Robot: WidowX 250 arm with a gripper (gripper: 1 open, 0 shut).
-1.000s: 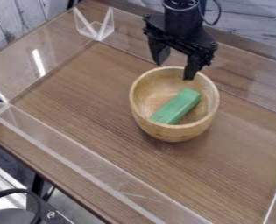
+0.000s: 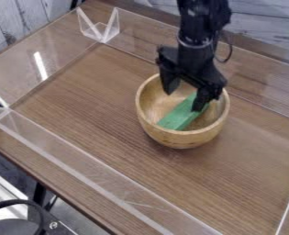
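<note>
A wooden bowl [image 2: 157, 127] sits on the table, right of centre. Inside it lies a green block [image 2: 177, 117]. The black gripper [image 2: 188, 90] reaches down from the top into the bowl, its fingers spread over the upper end of the block. Whether they touch it cannot be told.
A clear V-shaped plastic piece [image 2: 97, 26] stands at the back left. The wooden table [image 2: 73, 128] is clear to the left and front of the bowl. Dark cables show at the lower left edge, and a plank wall runs along the back.
The gripper has come down from above the back of the bowl into it, over the green block. The bowl and block look about where they were.
</note>
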